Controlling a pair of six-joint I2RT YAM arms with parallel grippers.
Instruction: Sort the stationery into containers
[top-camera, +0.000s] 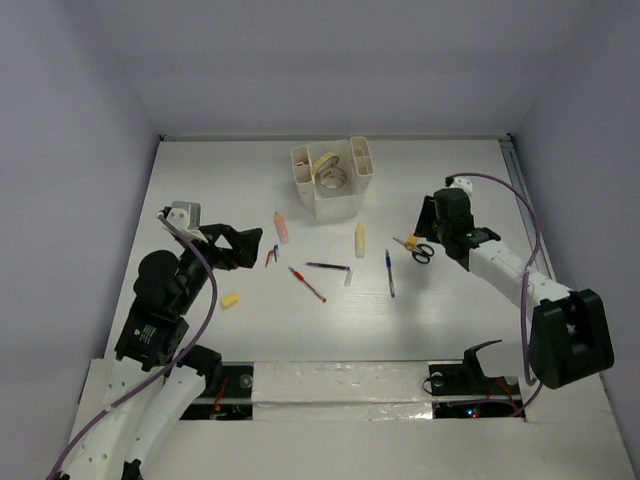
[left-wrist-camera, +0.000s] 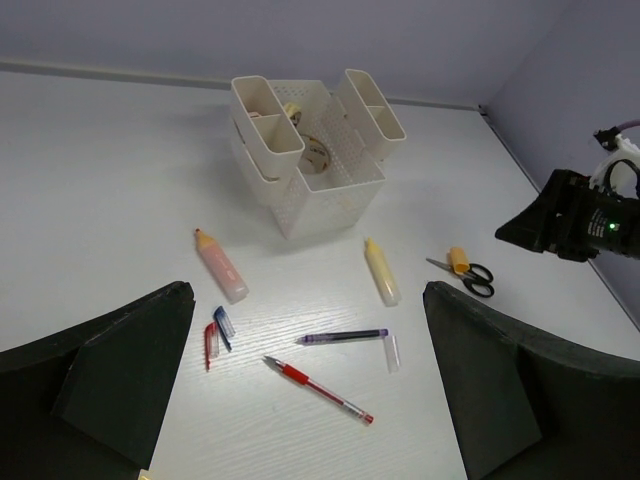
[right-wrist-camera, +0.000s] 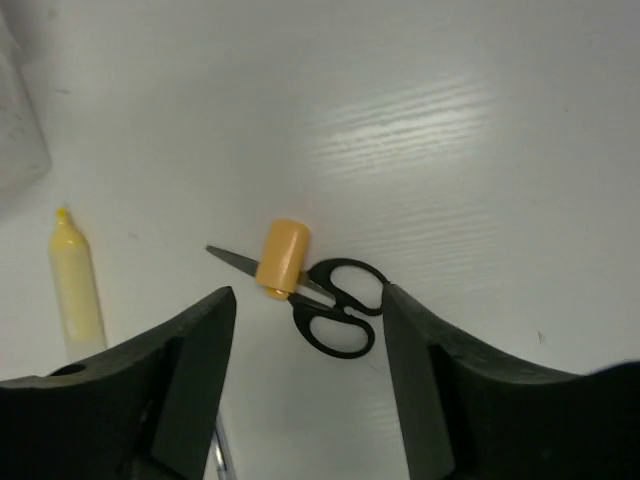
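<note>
A white multi-part container (top-camera: 330, 205) at the back holds tape rolls. My right gripper (top-camera: 429, 222) hovers over black-handled scissors (right-wrist-camera: 330, 340) with an orange cylinder (right-wrist-camera: 284, 250) lying across them; its fingers are apart with nothing between. My left gripper (top-camera: 237, 248) hangs open at the left, empty. Loose on the table are a pink bottle (left-wrist-camera: 222, 267), a yellow tube (right-wrist-camera: 76, 290), a red pen (left-wrist-camera: 320, 388), a dark pen (left-wrist-camera: 342, 336), a blue pen (top-camera: 390, 272) and small red and blue pieces (left-wrist-camera: 218, 336).
A small yellow block (top-camera: 229, 299) lies beside the left arm. The back-left of the white table (top-camera: 210, 170) and the area right of the container are clear. Walls border the back and sides.
</note>
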